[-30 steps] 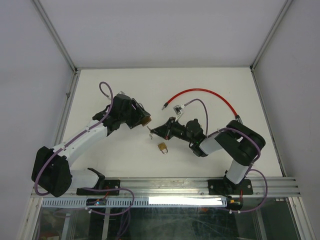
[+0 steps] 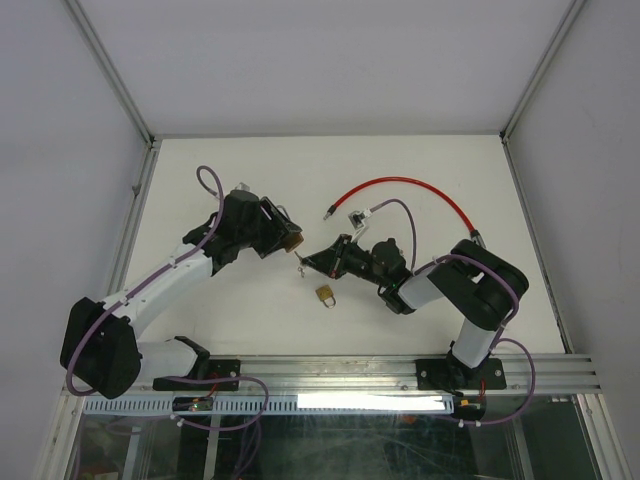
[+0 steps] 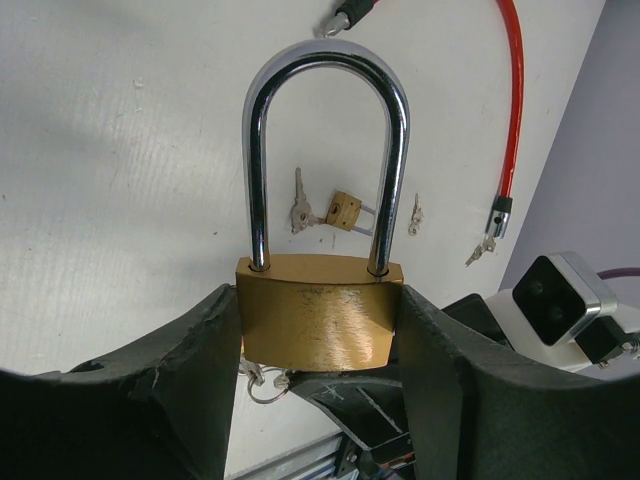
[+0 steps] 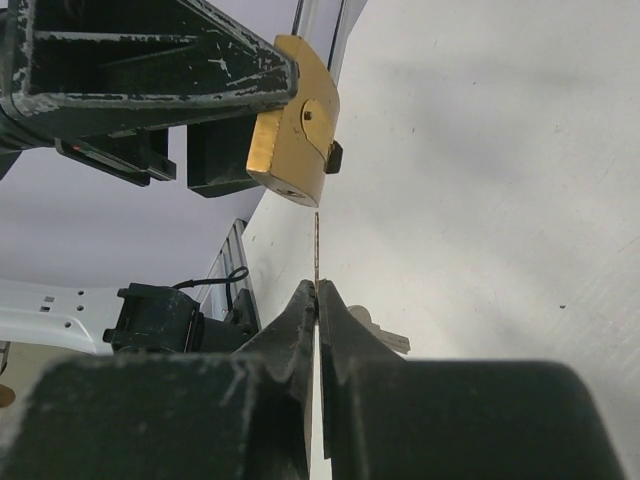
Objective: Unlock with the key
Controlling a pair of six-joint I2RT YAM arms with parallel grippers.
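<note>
A large brass padlock (image 3: 320, 312) with a closed steel shackle is clamped in my left gripper (image 2: 286, 236), raised off the table. In the right wrist view the padlock (image 4: 292, 130) is tilted, its lower end facing my right gripper. That gripper is shut on a thin key (image 4: 317, 248), whose blade sticks straight up from the fingertips. The key's tip is right by the padlock's lower face, near its edge; whether they touch I cannot tell. Behind the right fingers part of another key (image 4: 385, 334) hangs. Loose keys on a ring (image 3: 262, 384) show below the padlock in the left wrist view.
On the table, a small brass padlock (image 2: 325, 295) lies close by the right arm. A red cable lock (image 2: 400, 180) curves across the back right. In the left wrist view, a small padlock (image 3: 345, 210) and loose keys (image 3: 302, 212) lie beyond the shackle.
The left arm's elbow has shifted slightly left. Padlock and key stand in nearly the same places, and the right arm looks still.
</note>
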